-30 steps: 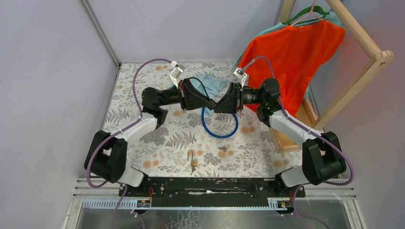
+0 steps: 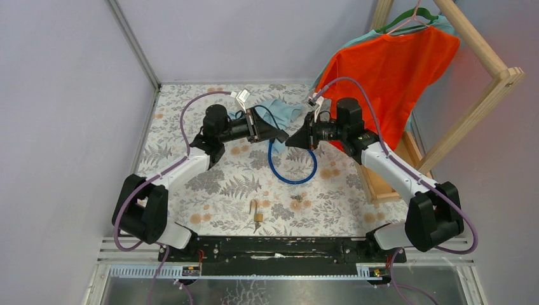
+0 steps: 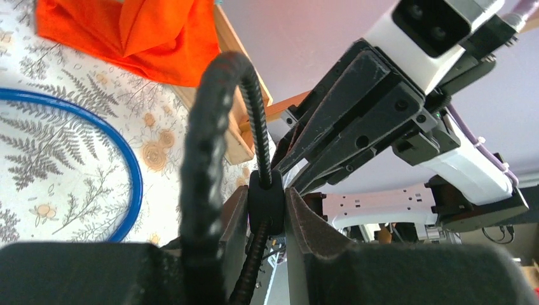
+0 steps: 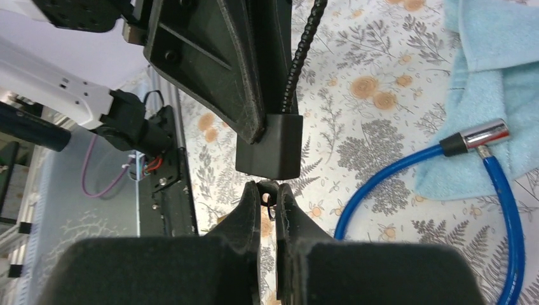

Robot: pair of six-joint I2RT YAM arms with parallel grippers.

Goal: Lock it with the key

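My left gripper is shut on the black body (image 3: 267, 197) of a black cable lock, whose braided cable (image 3: 221, 108) loops up out of it. My right gripper is shut on a small metal key (image 4: 268, 197), mostly hidden by its fingers, just below that black lock body (image 4: 273, 149) in the right wrist view. In the top view the two grippers meet over the middle of the cloth-covered table, tips close together; whether key and lock touch is unclear.
A blue cable lock (image 2: 291, 182) lies below the grippers, partly on a light blue cloth (image 2: 284, 111). A brass padlock (image 2: 258, 217) lies near the front. An orange shirt (image 2: 388, 76) hangs on a wooden rack (image 2: 470, 114) at the right.
The right arm has shifted slightly right and its tips sit a little apart from where they were. The left wrist has also moved slightly, still holding the lock.
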